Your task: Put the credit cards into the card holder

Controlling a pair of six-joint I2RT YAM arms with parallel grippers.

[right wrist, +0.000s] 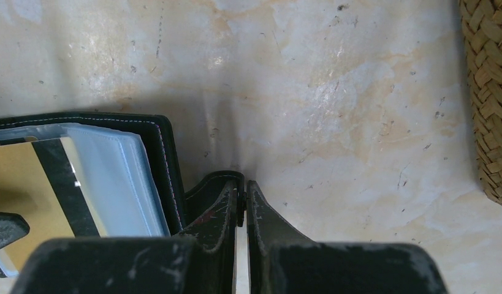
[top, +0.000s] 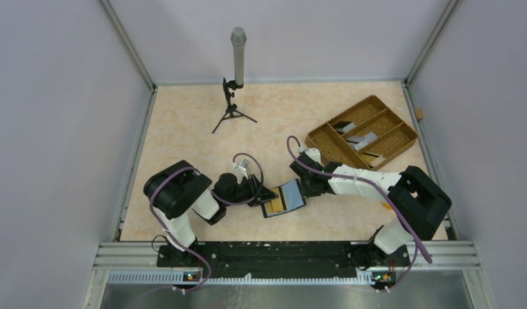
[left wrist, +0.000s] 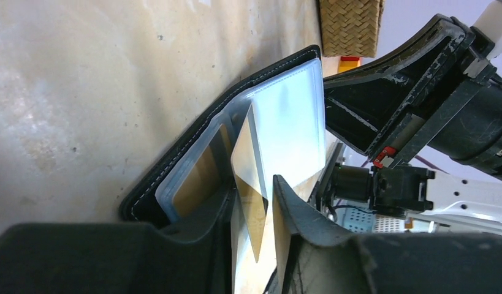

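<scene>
The open card holder, dark outside with pale blue sleeves, lies on the table between both arms. A gold card with a black stripe covers its left part. In the left wrist view the gold card is seen at a slant, its near end between the fingers of my left gripper, which stands part open with gaps beside the card. How deep the card sits in a sleeve is hard to tell. My right gripper is shut on a thin dark flap of the holder's right edge.
A woven basket with compartments stands at the back right, several stacks of cards inside. A small black tripod with a pale tube stands at the back. The table between tripod and holder is clear.
</scene>
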